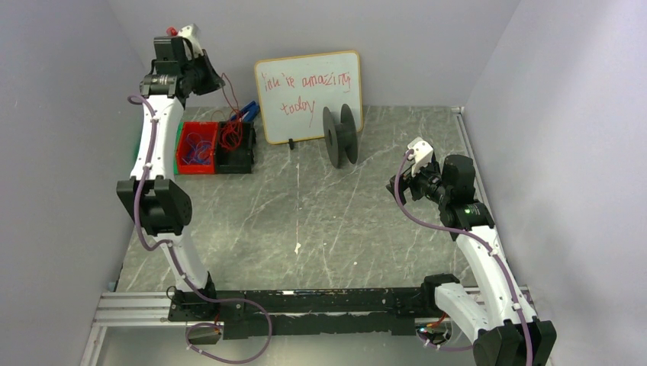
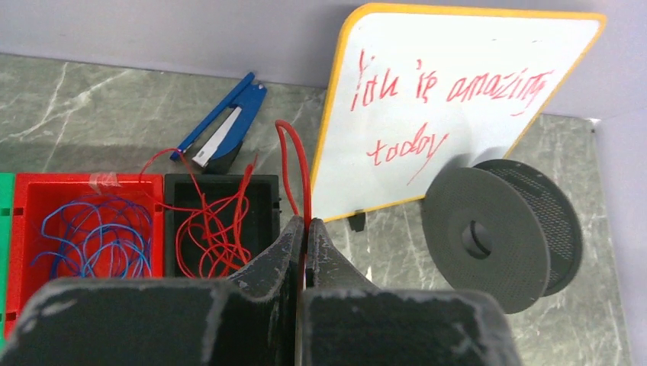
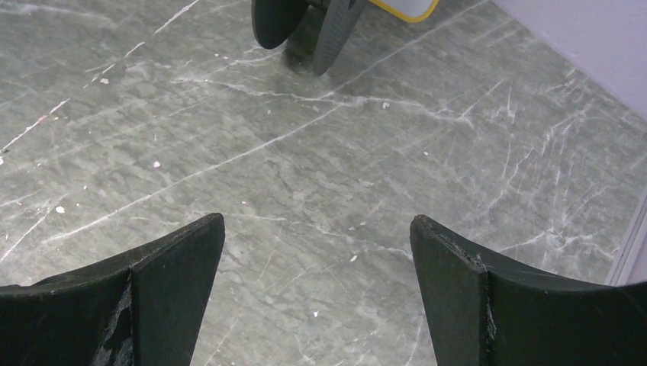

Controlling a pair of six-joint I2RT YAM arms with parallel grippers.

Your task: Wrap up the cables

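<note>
My left gripper (image 1: 217,82) is raised at the upper left, shut on a red cable (image 2: 305,183) that dangles down into the black bin (image 1: 236,162), where loose red loops lie. Blue cables (image 2: 99,236) lie in the red bin (image 2: 23,236) beside it. The dark spool (image 1: 333,137) stands in front of the whiteboard (image 1: 305,76), also seen in the left wrist view. My right gripper is open and empty, over bare table at the right.
A blue stapler-like tool (image 2: 233,126) lies behind the bins. A green bin (image 2: 6,191) is at the far left. The middle and front of the table are clear.
</note>
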